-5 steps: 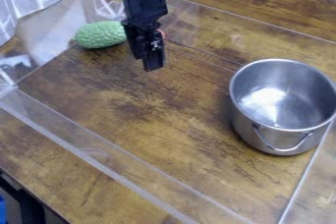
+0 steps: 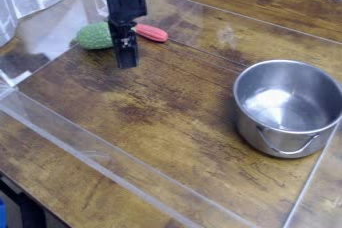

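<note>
My black gripper (image 2: 127, 54) hangs at upper left, its fingers pointing down in front of a green bumpy vegetable (image 2: 92, 36), which it partly hides. A small pink-red object (image 2: 152, 33) lies just right of the gripper. Whether the fingers are open or shut is not clear at this size. A steel pot (image 2: 285, 107) with a wire handle stands at the right.
The wooden table (image 2: 160, 132) is clear in the middle and front. A transparent low barrier (image 2: 120, 174) borders the work area. A pale cloth (image 2: 34, 2) hangs at the back left.
My gripper has moved left, now covering more of the green vegetable and uncovering the pink-red object behind it.
</note>
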